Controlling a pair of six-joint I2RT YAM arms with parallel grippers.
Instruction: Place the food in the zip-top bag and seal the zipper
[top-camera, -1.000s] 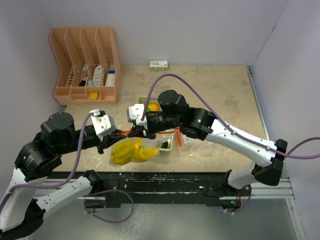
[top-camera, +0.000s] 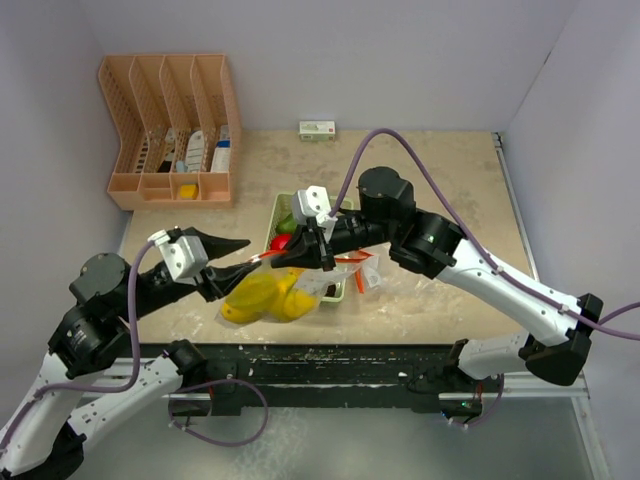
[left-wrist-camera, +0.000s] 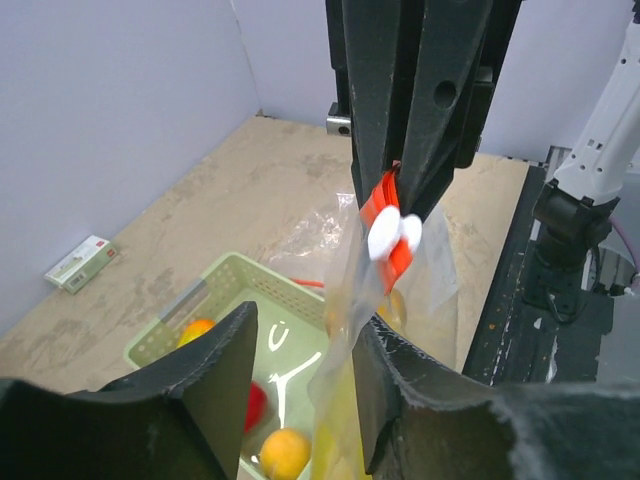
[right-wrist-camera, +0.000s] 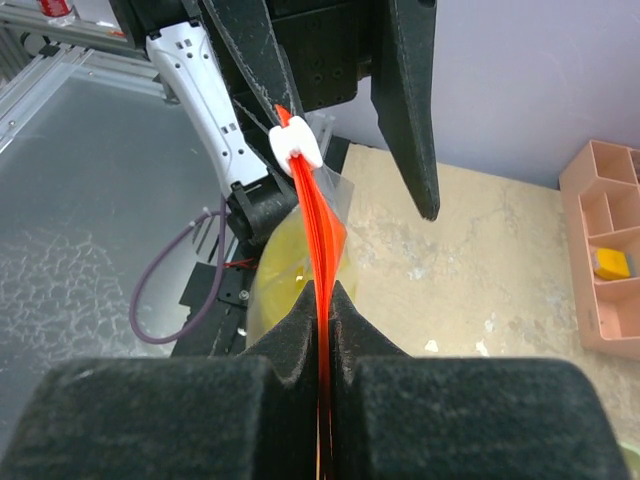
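A clear bag with yellow food (top-camera: 255, 300) hangs between the grippers. Its orange zipper strip runs into my right gripper (top-camera: 290, 262), which is shut on it; in the right wrist view its white slider (left-wrist-camera: 383, 235) shows beside my left gripper's black fingers. My left gripper (top-camera: 239, 255) is part open at the strip's other end, its fingers on either side of the bag's edge in its own wrist view. In the right wrist view one left finger is at the slider end, the other stands apart.
A green container (left-wrist-camera: 230, 280) with food sits behind the bag. A peach divided organiser (top-camera: 145, 190) is at the back left, a small box (top-camera: 317, 130) at the back. Loose clear bags lie right of the container; the back right of the table is clear.
My right gripper moved right from one second ago.
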